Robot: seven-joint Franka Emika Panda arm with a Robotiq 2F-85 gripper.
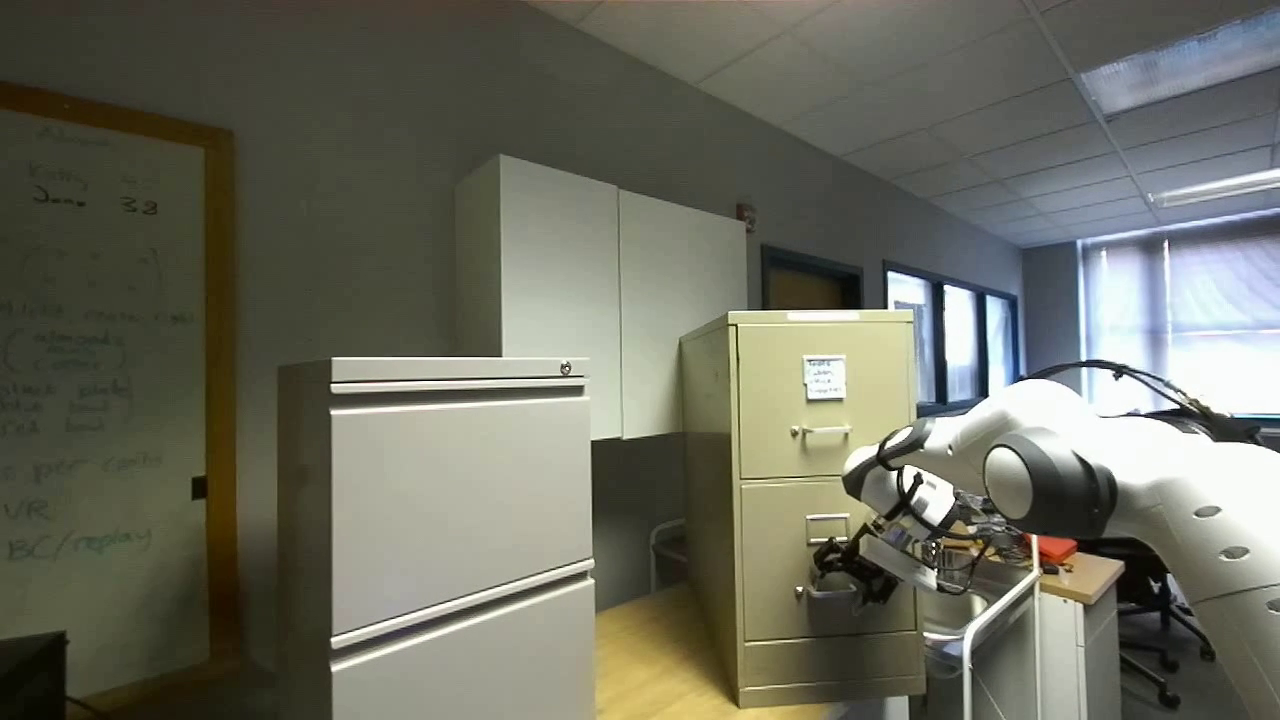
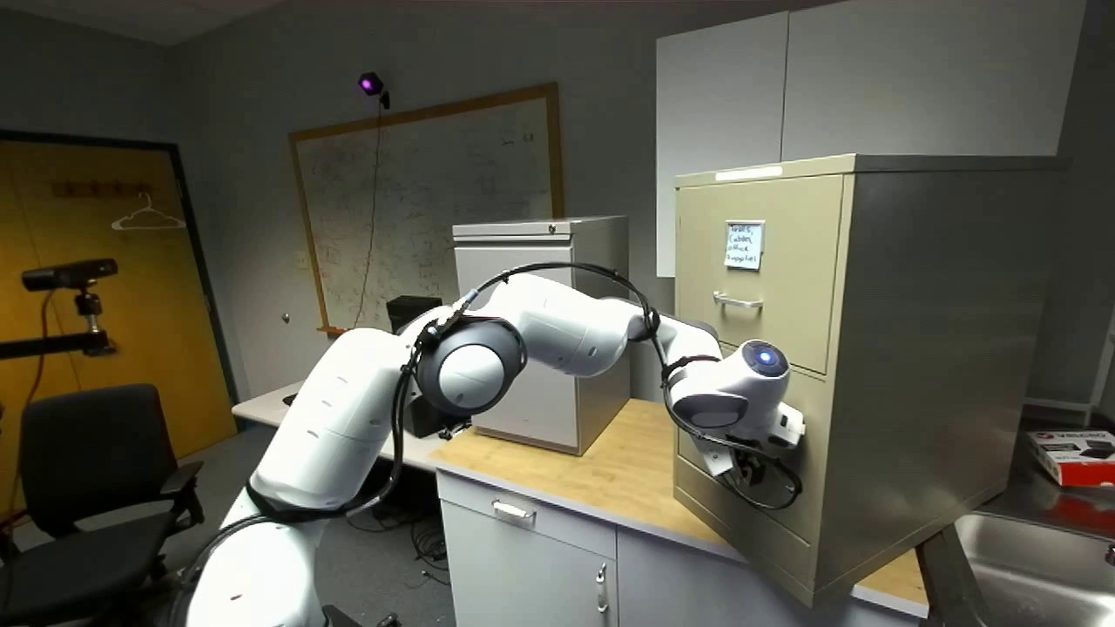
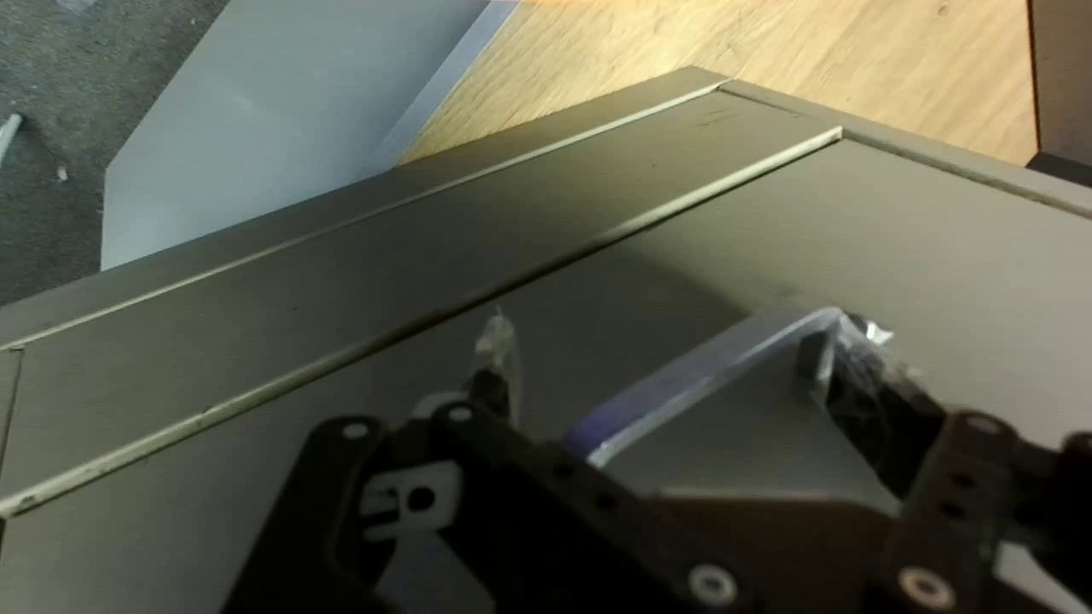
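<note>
A tan filing cabinet (image 1: 825, 504) stands on the wooden counter, both of its drawers closed. My gripper (image 1: 852, 576) is at the lower drawer, by its handle (image 1: 831, 592). In the wrist view the open gripper has its fingers wide apart, one on each side in the picture. The pale metal handle (image 3: 706, 379) runs between the tape-wrapped fingertips (image 3: 496, 353), its right end close to the right one. Whether either finger touches it, I cannot tell. Exterior view 2 shows the wrist in front of the cabinet (image 2: 758, 282), with the fingers hidden.
A grey cabinet (image 2: 517, 345) stands to the left on the wooden counter (image 2: 643, 460). A sink (image 2: 1030, 564) and a red-and-white box (image 2: 1077, 455) lie on the cabinet's right side. White wall cupboards (image 2: 878, 78) hang behind.
</note>
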